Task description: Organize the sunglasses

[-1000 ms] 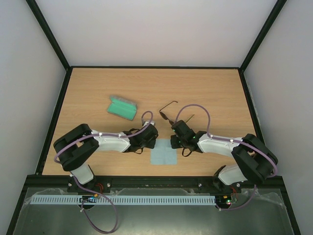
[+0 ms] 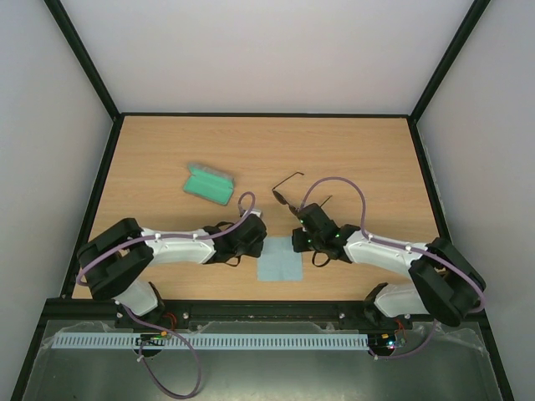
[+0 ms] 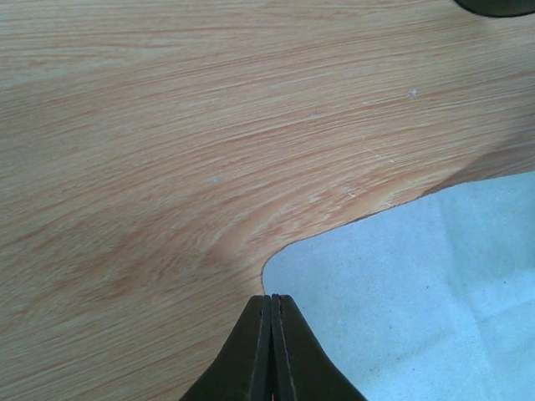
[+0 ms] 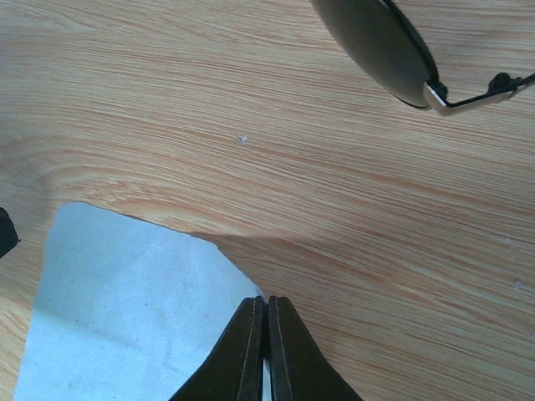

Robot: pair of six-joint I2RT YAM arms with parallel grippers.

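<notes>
A light blue cloth (image 2: 280,261) lies on the table between my two arms. In the right wrist view, my right gripper is shut on the cloth's edge (image 4: 219,266), which rises slightly toward the fingertips. My left gripper is shut at the cloth's opposite edge, with nothing visible between its fingers. The cloth (image 3: 384,276) lies flat beside it. Dark sunglasses (image 2: 280,197) rest unfolded beyond the cloth, partly hidden by my right arm; one lens (image 4: 380,50) shows in the right wrist view. An open green case (image 2: 209,185) is at the back left.
The arms reach in from both sides, their grippers close together around the cloth. Wood table surface (image 2: 359,150) is free at the back and right. Walls enclose the table at the back and both sides.
My left arm has shifted slightly left, and my right arm has moved slightly right. The case and the sunglasses have not moved.
</notes>
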